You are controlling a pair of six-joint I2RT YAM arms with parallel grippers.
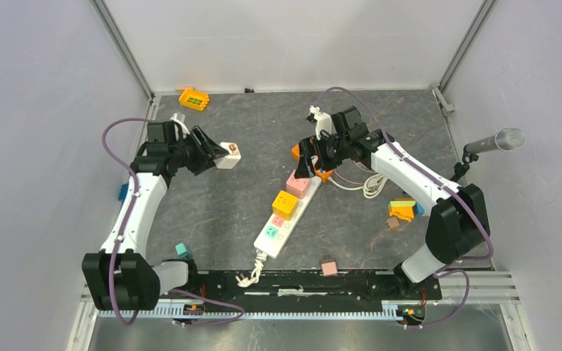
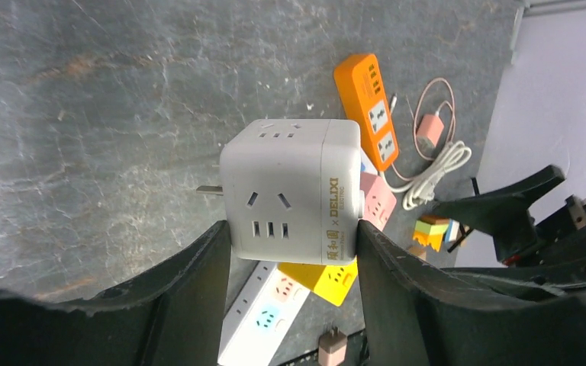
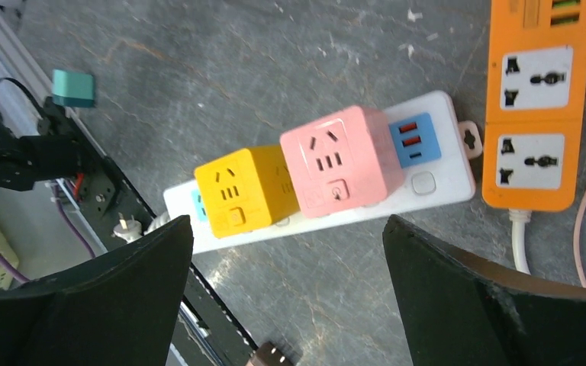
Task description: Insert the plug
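Observation:
A white cube adapter (image 2: 282, 191) with socket slots is pinched between the fingertips of my left gripper, raised over the left half of the table. One metal prong (image 2: 210, 190) juts from its left side in the left wrist view. The white power strip (image 1: 291, 229) lies slantwise at the table's middle. On it sit a pink cube (image 3: 343, 162) and a yellow cube (image 3: 248, 189), with pink and teal outlets bare near the cord end. My right gripper stands open above the strip, empty between its fingers.
An orange strip (image 3: 534, 107) with white sockets lies beyond the strip's far end, near a coiled white cable (image 1: 373, 186). Coloured blocks (image 1: 402, 210) sit at right, and a yellow holder (image 1: 194, 99) at the back left. The left-centre table is clear.

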